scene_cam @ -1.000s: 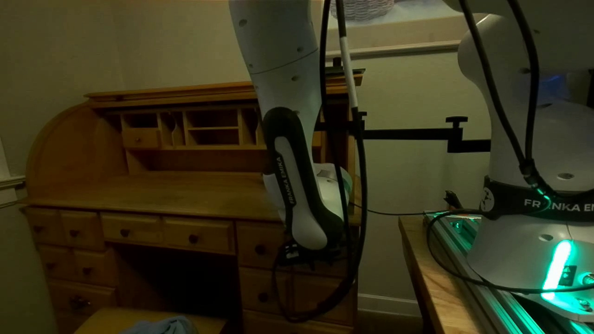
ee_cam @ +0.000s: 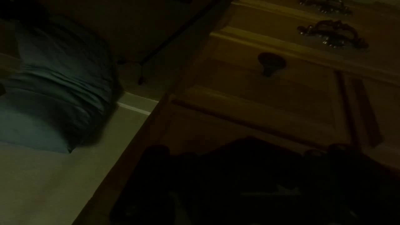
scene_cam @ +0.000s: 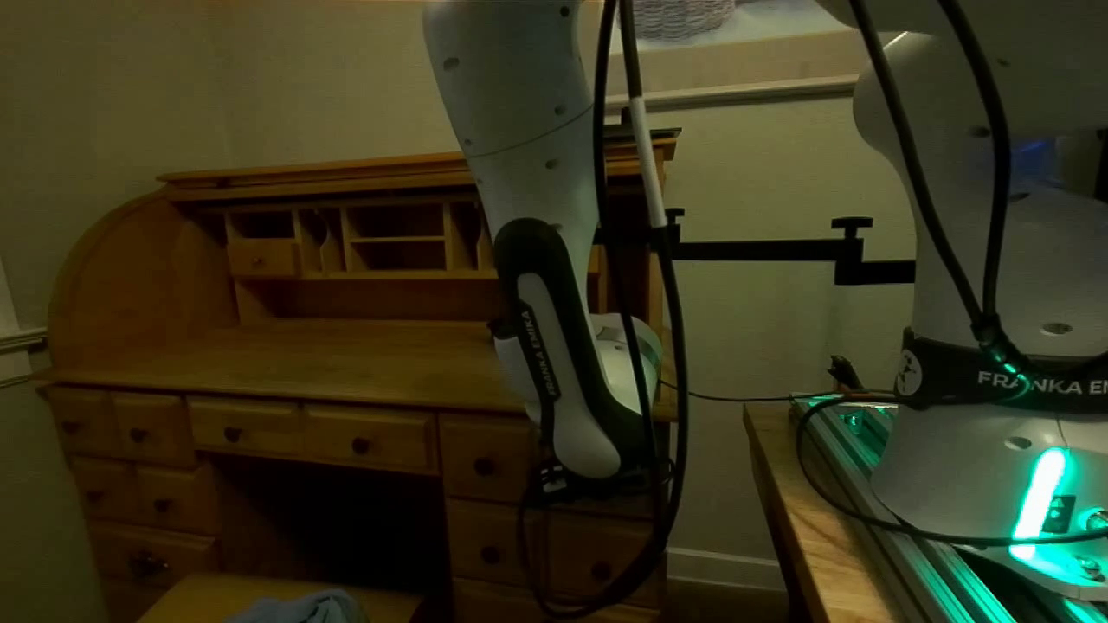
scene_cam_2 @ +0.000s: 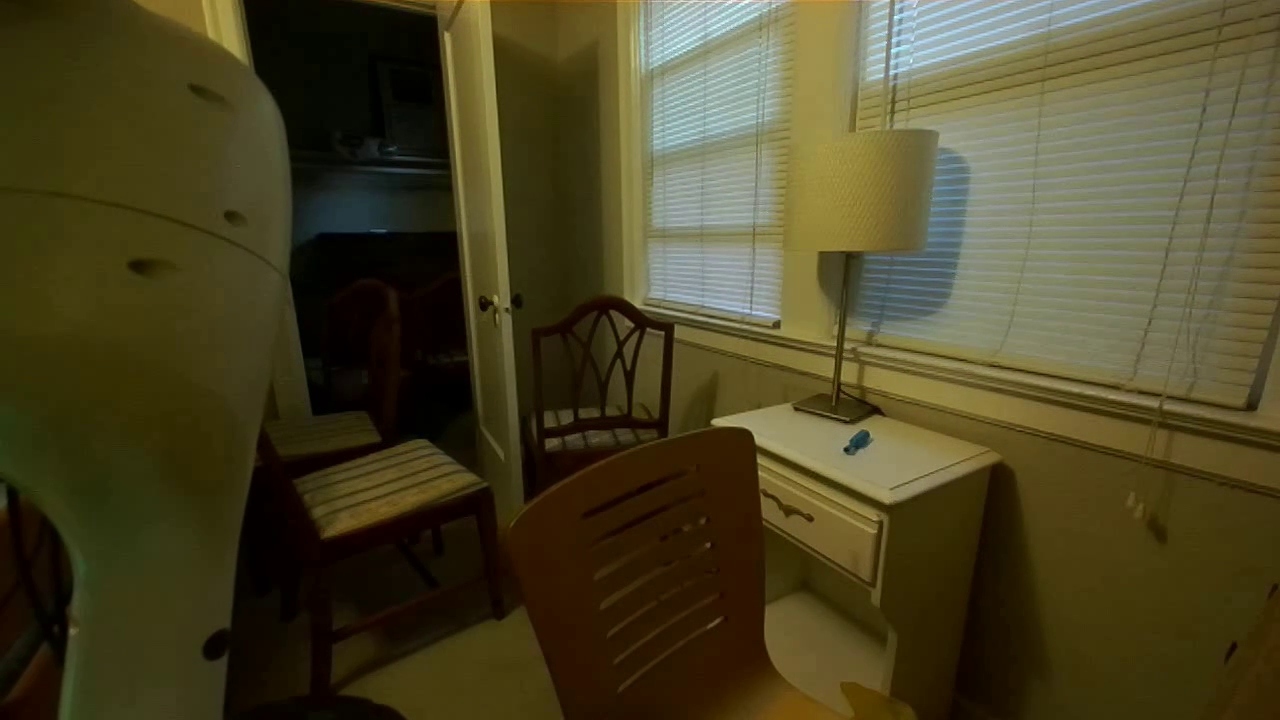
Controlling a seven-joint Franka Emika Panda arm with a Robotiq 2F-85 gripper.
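Dark and almost without detail, my gripper fills the lower part of the wrist view. It looks shut, and nothing shows between its fingers. Beyond it are the wooden drawer fronts of the roll-top desk [ee_cam: 262, 92], with a round dark knob [ee_cam: 272, 63] and a curved metal handle [ee_cam: 333, 33]. In exterior view 1 the arm [scene_cam: 535, 171] reaches down before the right drawers of the desk [scene_cam: 280, 358]. The gripper's fingers are hidden there, so contact with the desk cannot be made out.
A chair seat [scene_cam: 197, 602] with a blue-grey cloth [scene_cam: 301, 607] stands before the desk. Black cables [scene_cam: 675, 415] loop beside the arm. A wooden chair [scene_cam_2: 648, 552], a white nightstand [scene_cam_2: 948, 462], a lamp [scene_cam_2: 870, 192] and a small blue object [scene_cam_2: 857, 443] are elsewhere.
The arm's lower part has shifted slightly down and to the right in exterior view 1, and its cable loop has swung with it. The desk looks unchanged.
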